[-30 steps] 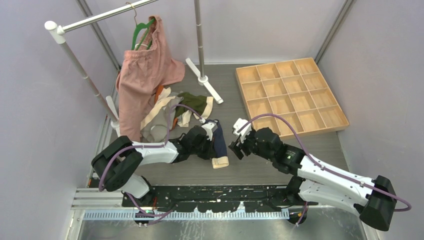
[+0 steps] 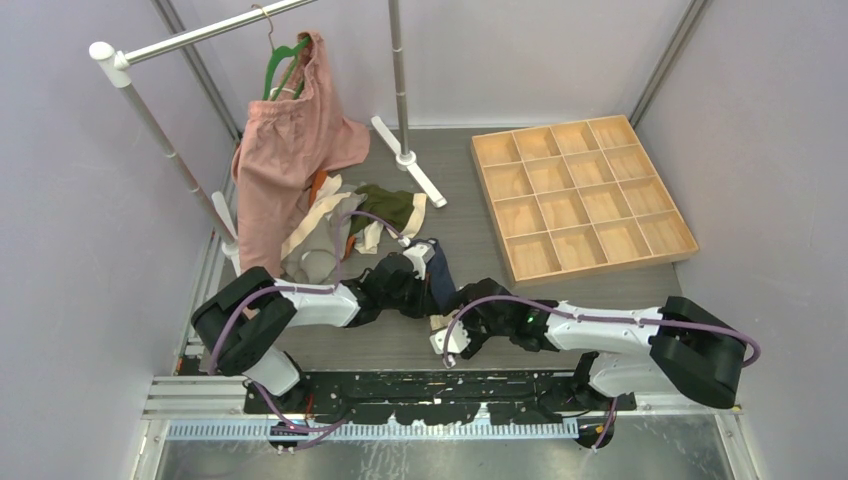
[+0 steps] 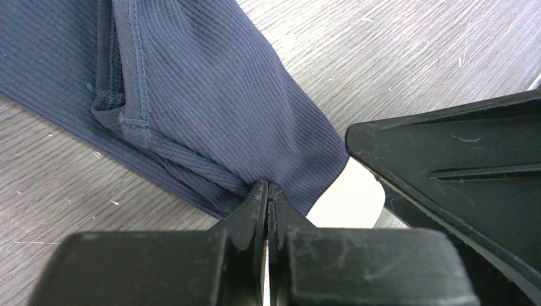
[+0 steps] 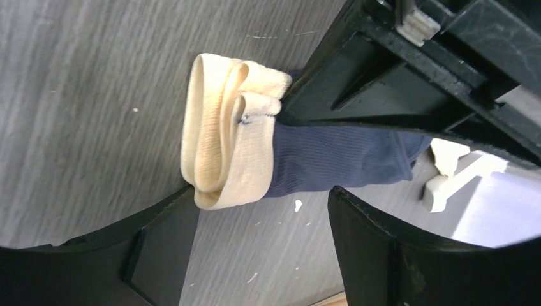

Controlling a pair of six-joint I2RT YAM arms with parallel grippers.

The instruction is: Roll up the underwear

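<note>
A dark blue folded underwear (image 2: 441, 270) with a cream waistband lies as a narrow strip on the grey table between my arms. In the left wrist view, my left gripper is shut, its tips touching the ribbed navy cloth (image 3: 210, 83) near the cream end; whether cloth is pinched between them is hard to tell. Seen from the right wrist, the cream waistband (image 4: 239, 143) is folded in layers. My right gripper stands open at this end, its left fingertip against the band's lower corner and the other to the right, below the navy cloth.
An empty wooden compartment box (image 2: 586, 200) stands at the back right. At the left, a pink garment (image 2: 290, 150) hangs from the rack, above a heap of clothes (image 2: 335, 225). Bare table lies between the underwear and the box.
My right gripper has swung left and toward the front, from beside the underwear to its cream end. The left arm has stayed almost still, and the underwear lies in about the same place.
</note>
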